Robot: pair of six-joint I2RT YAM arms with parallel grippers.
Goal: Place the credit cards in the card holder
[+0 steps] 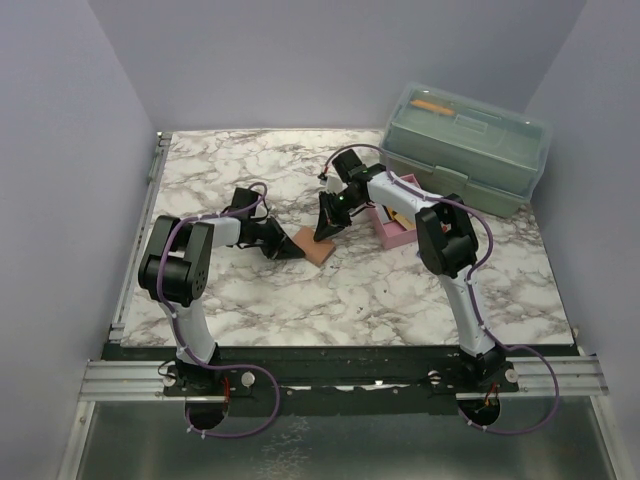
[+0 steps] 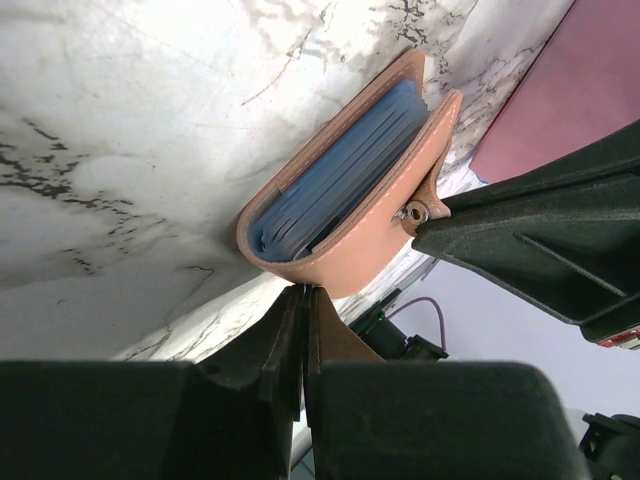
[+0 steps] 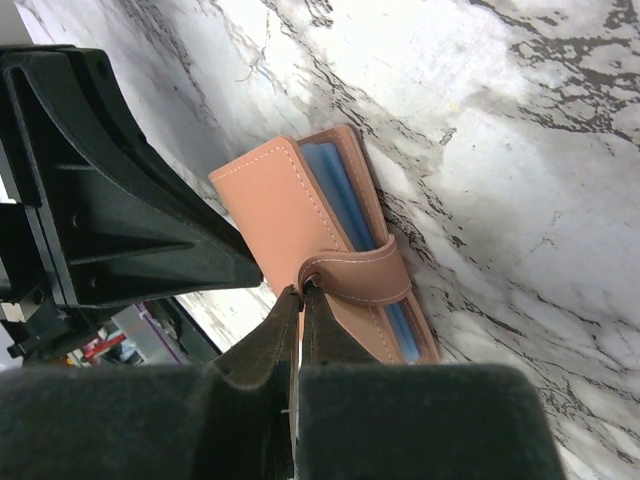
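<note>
The tan leather card holder lies on the marble table between both grippers. Blue sleeves show inside its partly spread covers in the left wrist view. Its strap bends across the sleeve side onto the front cover, with a metal snap near its end. My left gripper is shut, its tips against the holder's rounded spine end. My right gripper is shut at the strap's end by the snap; whether a thin edge of leather is between its tips is hard to tell. No loose credit card can be made out.
A pink box with yellowish contents stands right of the holder, partly under the right arm. Behind it sits a large clear green lidded bin. The marble in front of the holder is free.
</note>
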